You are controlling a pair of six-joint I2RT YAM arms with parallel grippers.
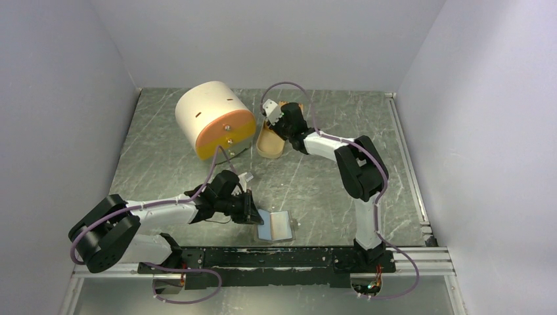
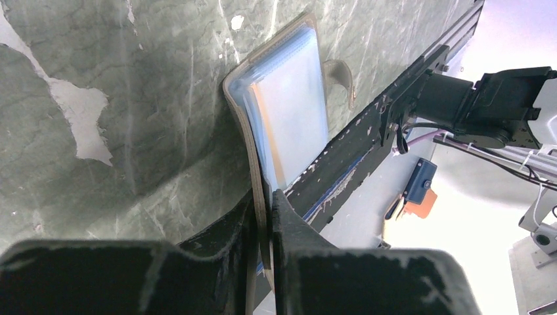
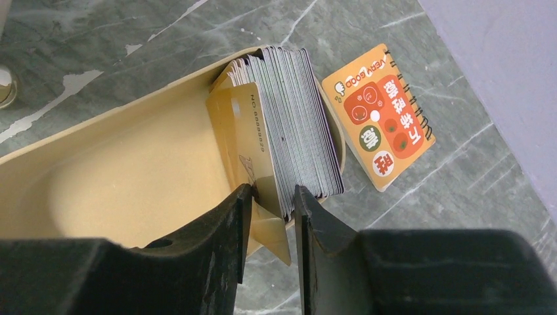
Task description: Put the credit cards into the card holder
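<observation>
The card holder [image 2: 289,111], with clear blue sleeves and a tan edge, lies spread at the front of the table; my left gripper is shut on its edge. A cream tray [image 3: 125,177] at the back middle holds an upright stack of cards [image 3: 292,118] at one end, with a tan card or divider in front. My right gripper is over that stack, part open, its fingertips either side of the front of the stack; whether it grips a card I cannot tell.
A cream cylinder box [image 1: 203,111] with an orange front stands left of the tray. An orange spiral notebook [image 3: 378,115] lies beside the tray. The right of the table is clear.
</observation>
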